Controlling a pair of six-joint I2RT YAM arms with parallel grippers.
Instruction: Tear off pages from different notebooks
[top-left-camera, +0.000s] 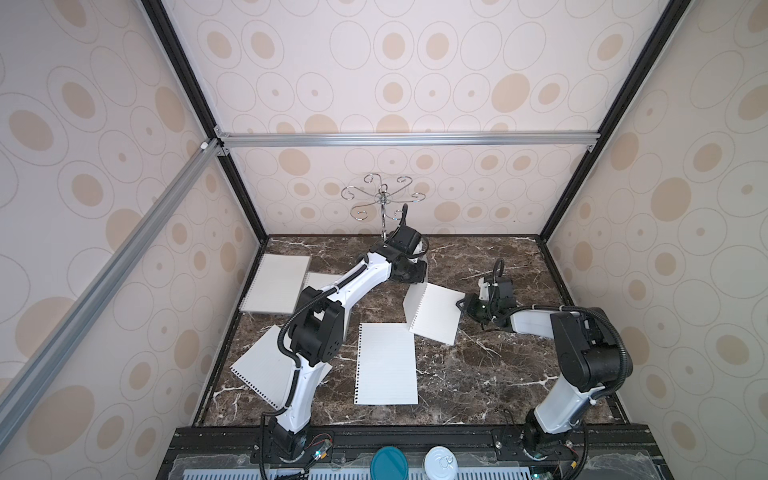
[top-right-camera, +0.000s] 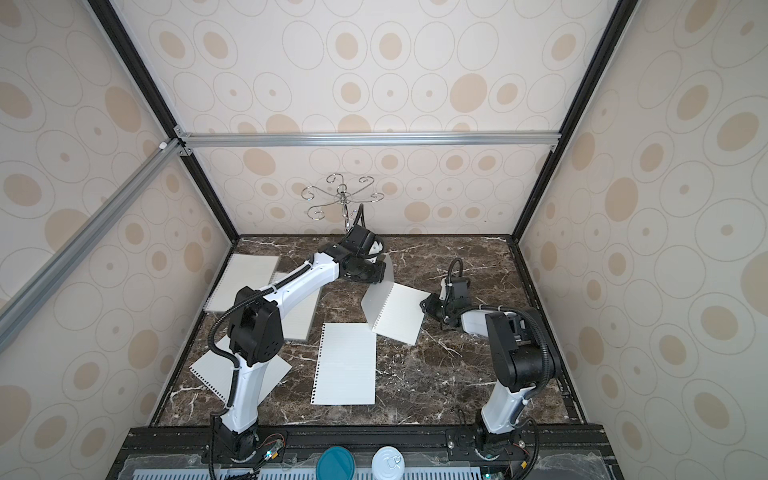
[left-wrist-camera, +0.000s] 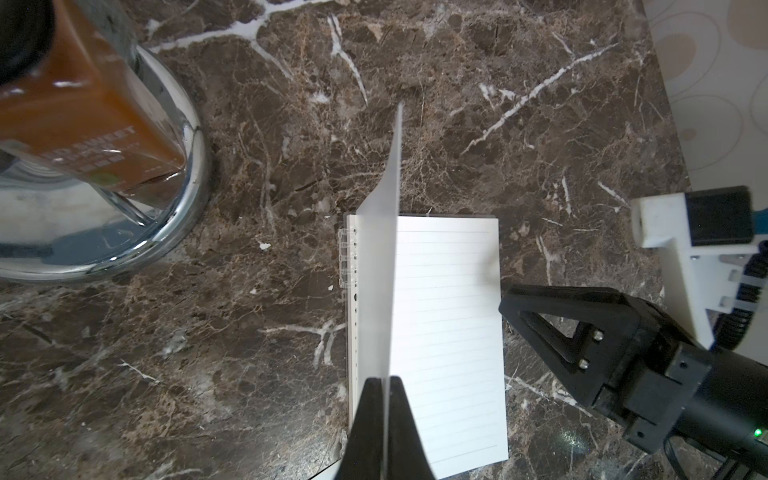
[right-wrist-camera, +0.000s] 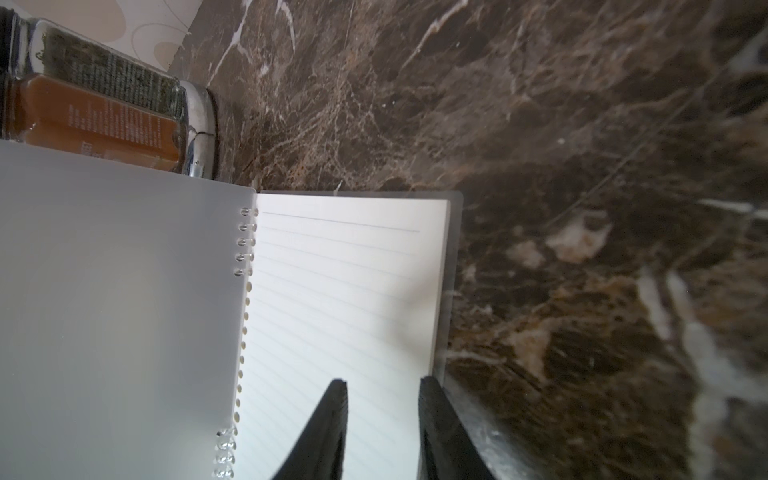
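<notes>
An open spiral notebook (top-left-camera: 436, 312) lies right of centre, its translucent cover (right-wrist-camera: 112, 312) standing upright on its left side. My left gripper is shut on that cover's edge, seen end-on in the left wrist view. My right gripper stands part open at the lined page's right edge; nothing is clearly held between its fingertips. Other spiral pads or sheets lie around: one at front centre (top-left-camera: 385, 364), one at front left (top-left-camera: 264, 364), one at back left (top-left-camera: 273, 282), and one partly hidden under my left arm.
A chrome rack (top-left-camera: 384, 196) stands at the back, with glass jars (left-wrist-camera: 96, 120) on its base near the cover. Bare marble table (top-left-camera: 504, 376) shows at the front right and back right. Walls enclose three sides.
</notes>
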